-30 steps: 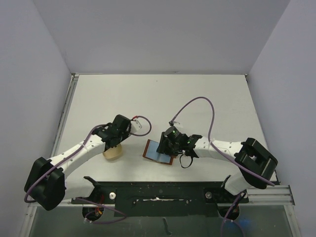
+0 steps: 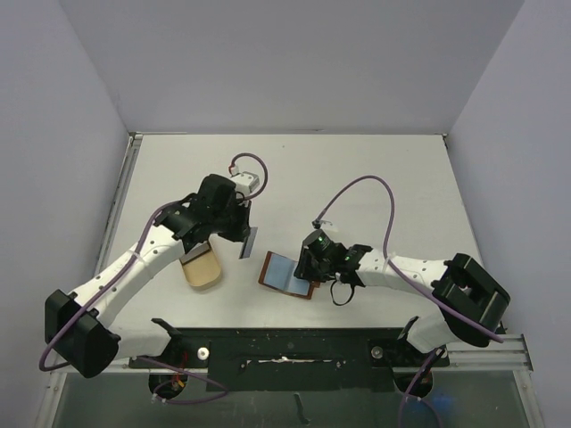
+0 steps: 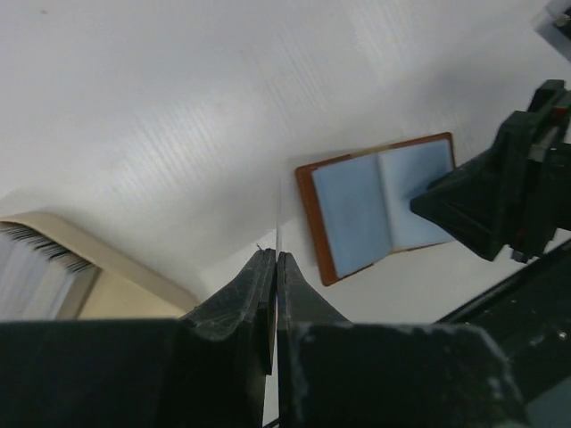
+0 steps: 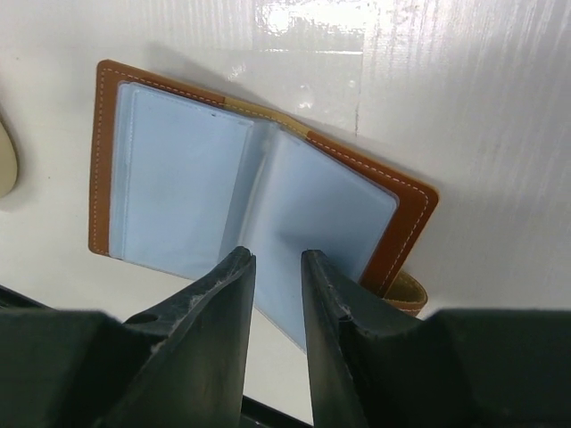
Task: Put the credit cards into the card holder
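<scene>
My left gripper point(image 2: 246, 234), raised over the table, is shut on a thin card point(image 2: 249, 245), seen almost edge-on between the fingertips in the left wrist view. The open card holder point(image 2: 278, 272), brown-edged with pale blue sleeves, lies to its lower right; the right wrist view shows the holder's sleeves point(image 4: 178, 178) closely. My right gripper is over the holder's right half, part open with its fingertips a little apart and nothing visible between them.
At left is a beige container point(image 2: 204, 273), with a row of cards point(image 3: 31, 267) upright in it in the left wrist view. The back and right of the white table point(image 2: 357, 169) are clear.
My left gripper has risen from the beige container and moved toward the holder, with the card now visible below it. My right gripper has shifted slightly right.
</scene>
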